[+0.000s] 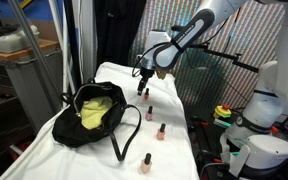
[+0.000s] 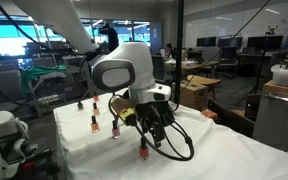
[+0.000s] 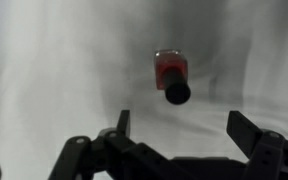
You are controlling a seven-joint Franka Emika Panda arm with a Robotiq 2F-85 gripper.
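Note:
Several small bottles with dark caps stand in a loose row on the white table. The rearmost bottle [image 1: 146, 94] is just below my gripper [image 1: 141, 78], which hangs open above the far part of the table. In the wrist view a red bottle [image 3: 170, 68] with a black cap lies ahead of the spread fingers [image 3: 246, 131], apart from them; nothing is between the fingers. Nearer the front stand another bottle [image 1: 150, 113], a pinkish one [image 1: 161, 131] and one more [image 1: 146, 162]. In the second exterior view a bottle [image 2: 143, 151] stands below the arm.
A black bag [image 1: 91, 118] with yellow cloth [image 1: 96, 108] inside lies left of the bottles, its strap looping toward them. Dark equipment stands beyond the table's right edge. White table surface [image 1: 79, 160] is clear at the front left.

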